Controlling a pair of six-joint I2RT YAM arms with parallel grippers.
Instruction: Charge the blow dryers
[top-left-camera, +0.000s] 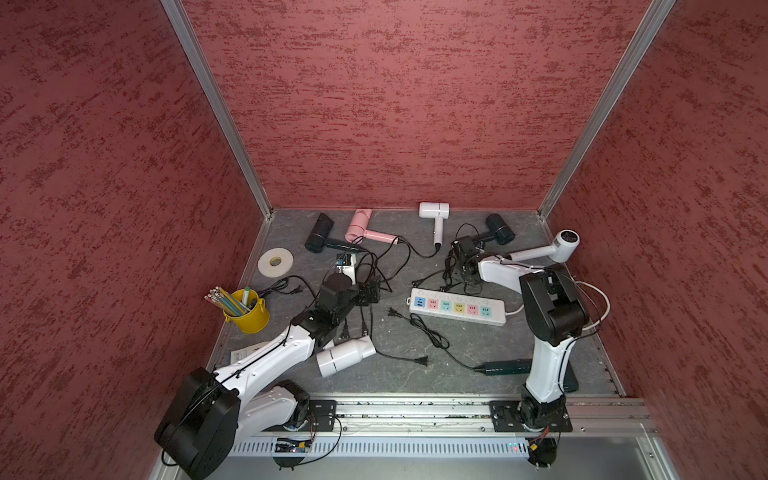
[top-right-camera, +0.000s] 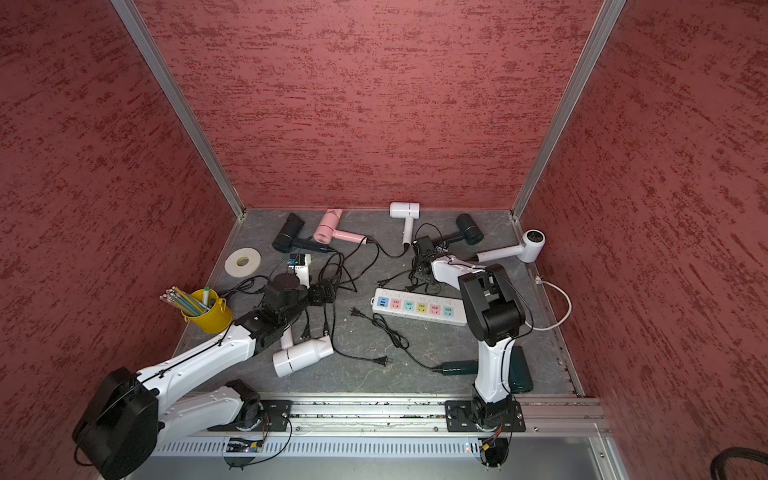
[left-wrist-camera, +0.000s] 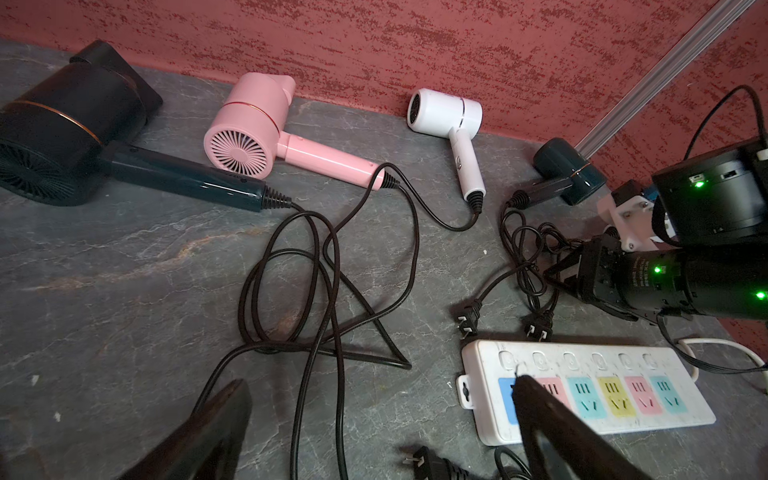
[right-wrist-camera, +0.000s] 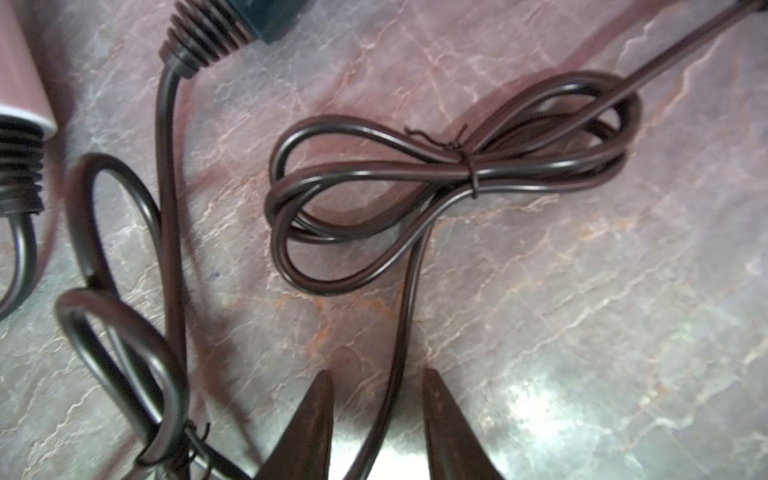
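The white power strip (top-left-camera: 454, 308) with coloured sockets lies at the middle right; plugs (left-wrist-camera: 468, 320) lie loose just behind it. Pink (left-wrist-camera: 249, 128), white (left-wrist-camera: 444, 116) and dark (left-wrist-camera: 48, 144) dryers line the back. My right gripper is part open, low over the cables, with a cord (right-wrist-camera: 404, 320) running between its fingertips beside a tied coil (right-wrist-camera: 472, 172). My left gripper stands open above the table left of the strip, its fingers framing loose cords.
A yellow pen cup (top-left-camera: 252, 318) and tape roll (top-left-camera: 265, 262) sit at left. A white dryer (top-left-camera: 342, 358) lies at front left, a dark green one (top-right-camera: 460, 367) at front right under the right arm. Cords cover much of the middle.
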